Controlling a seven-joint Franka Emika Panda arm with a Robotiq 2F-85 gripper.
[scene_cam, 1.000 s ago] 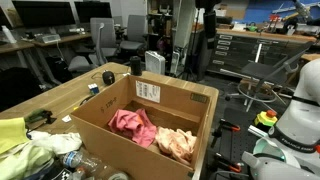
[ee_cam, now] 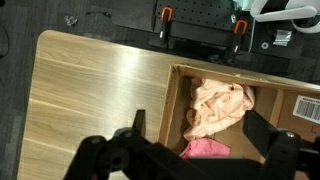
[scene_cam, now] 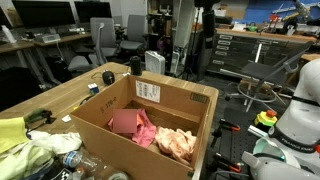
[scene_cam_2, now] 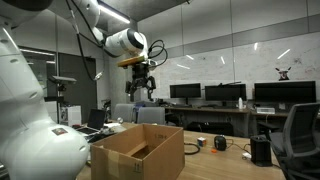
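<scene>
My gripper stands open in the wrist view, its two black fingers wide apart with nothing held between them. It hangs high above an open cardboard box, and exterior view 2 shows the arm reaching over that box. Inside lie a bright pink cloth and a pale peach cloth. In the wrist view the peach cloth shows fully, while the pink one is partly hidden.
Left of the box, the wooden table has clear room in the wrist view. Yellow and white cloths and a clear bottle crowd the table's near left in exterior view 1. A black cup stands behind the box.
A flat, dull red patch has appeared over the picture of the pink cloth's left side in exterior view 1 since about a second ago. Since a second ago, a flat, dull red square blot has appeared over part of the pink cloth in the picture from exterior view 1.
</scene>
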